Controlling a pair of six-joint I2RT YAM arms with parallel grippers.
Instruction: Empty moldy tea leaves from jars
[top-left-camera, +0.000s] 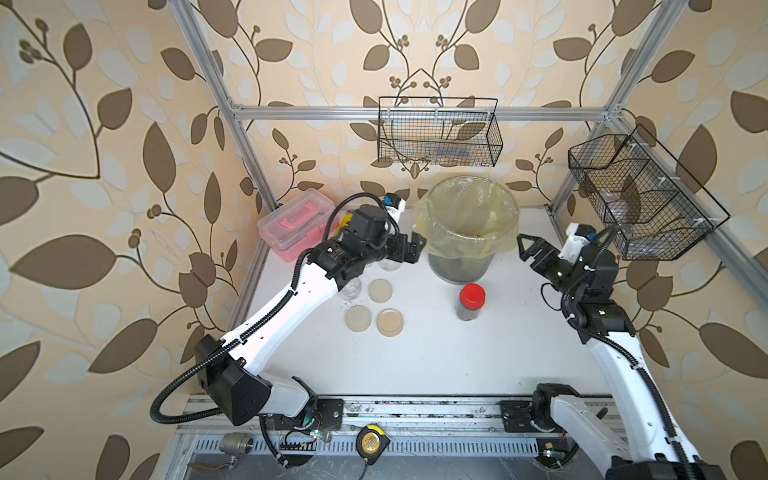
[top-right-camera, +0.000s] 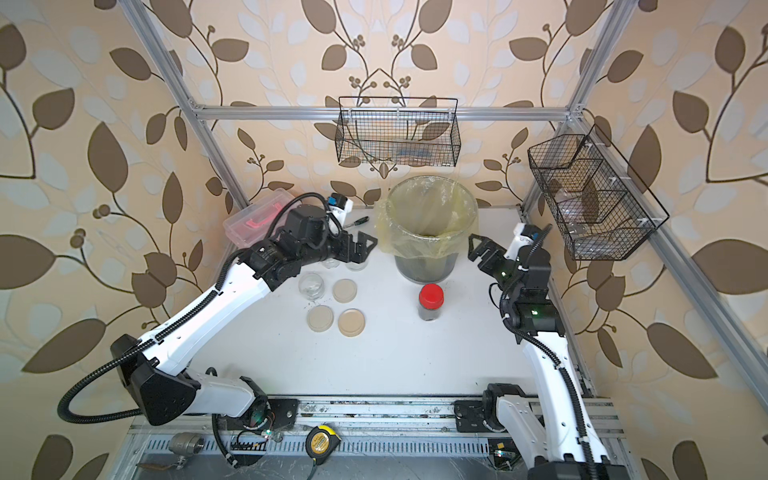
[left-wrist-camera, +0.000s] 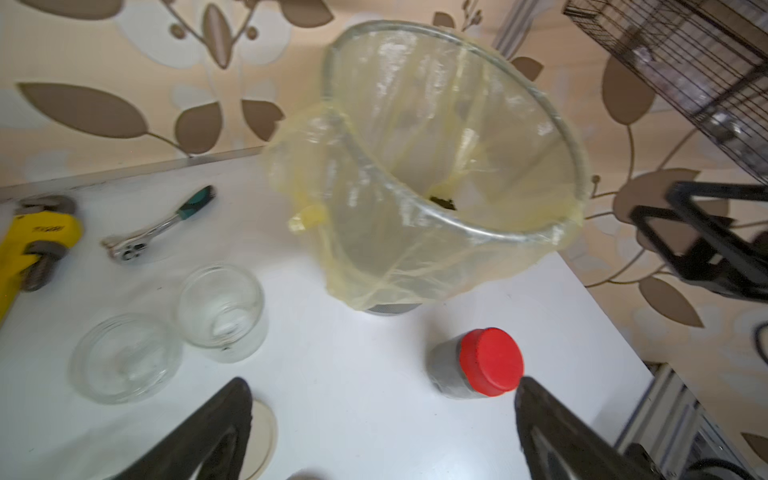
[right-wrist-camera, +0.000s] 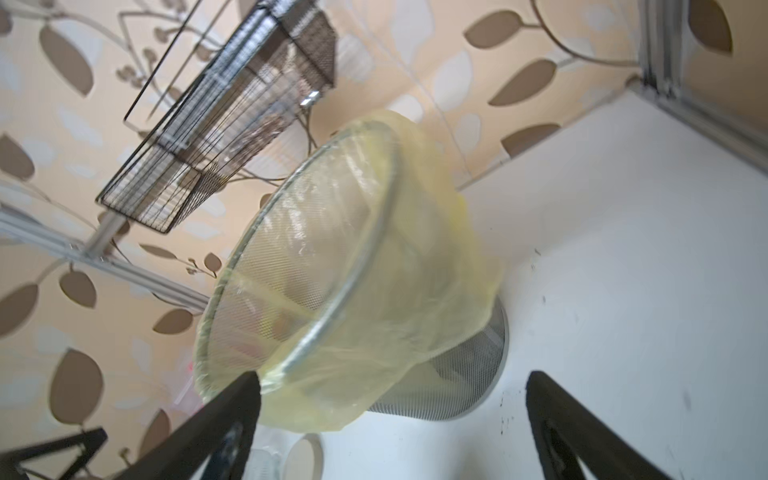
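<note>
Glass jars stand left of the bin, one nearer (top-right-camera: 311, 285), others (left-wrist-camera: 220, 308) farther back; those visible in the left wrist view look clear. A red-lidded jar (top-left-camera: 471, 300) stands in front of the mesh bin with yellow liner (top-right-camera: 425, 212), contents not clearly visible. Pale lids (top-left-camera: 389, 322) lie on the table. My left gripper (top-left-camera: 408, 246) is open, raised at the bin's left with nothing between its fingers. My right gripper (top-left-camera: 534, 249) is open and empty, at the bin's right.
A pink toolbox (top-left-camera: 296, 220), yellow pipe wrench (left-wrist-camera: 44, 232) and ratchet (left-wrist-camera: 156, 229) lie at back left. Wire baskets (top-left-camera: 440, 132) hang at back and right (top-left-camera: 640, 204). The front and right of the table are clear.
</note>
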